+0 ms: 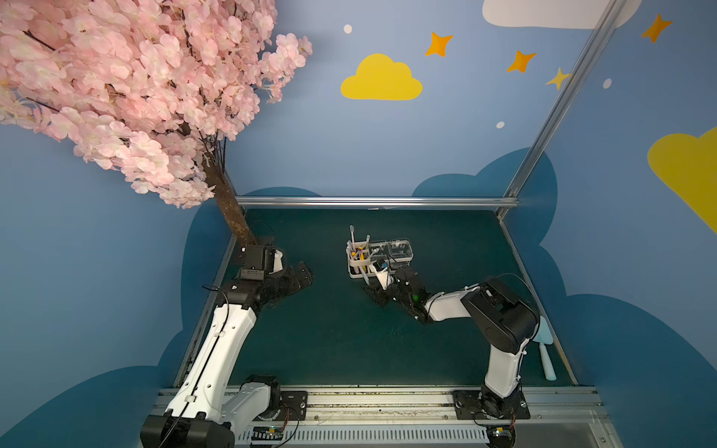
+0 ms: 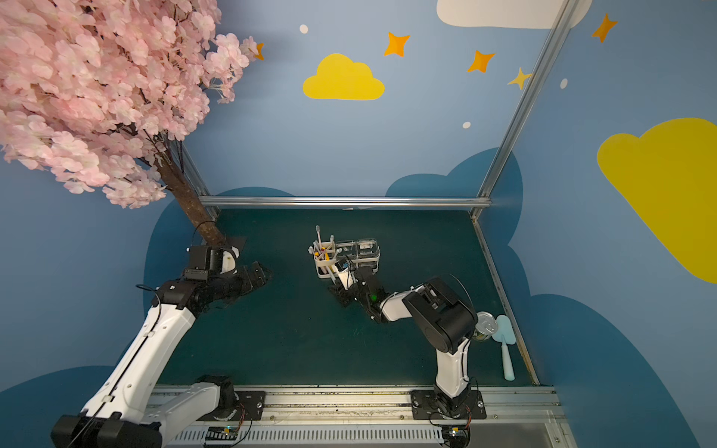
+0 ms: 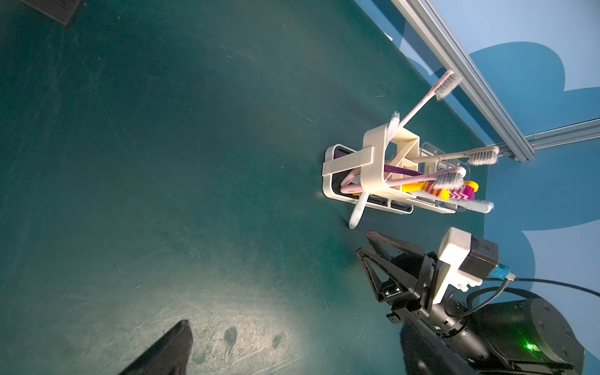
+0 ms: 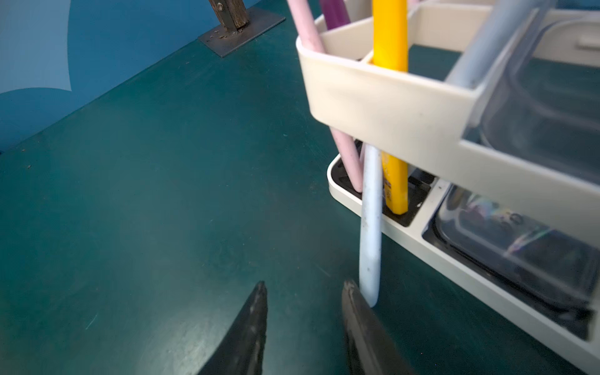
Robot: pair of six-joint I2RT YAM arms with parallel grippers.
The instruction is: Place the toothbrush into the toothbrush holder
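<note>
The cream toothbrush holder (image 3: 375, 162) stands upright with several toothbrushes in it. One brush's pale handle slants out under the upper rack, its lower end past the front edge of the base; in the left wrist view this white handle (image 3: 358, 212) points out from the base too. My right gripper is open in front of the holder, nothing between its fingers; the handle's end shows beside the right fingertip (image 4: 351, 292), not between the two. Well left of the holder, my left gripper hangs open and empty over bare table.
Clear compartments (image 1: 396, 250) form the holder's right part. At the right edge of the table lie a light-blue spatula-like tool (image 2: 505, 347) and a jar (image 2: 485, 324). A blossom tree's trunk (image 1: 227, 201) rises at the back left. The front middle is free.
</note>
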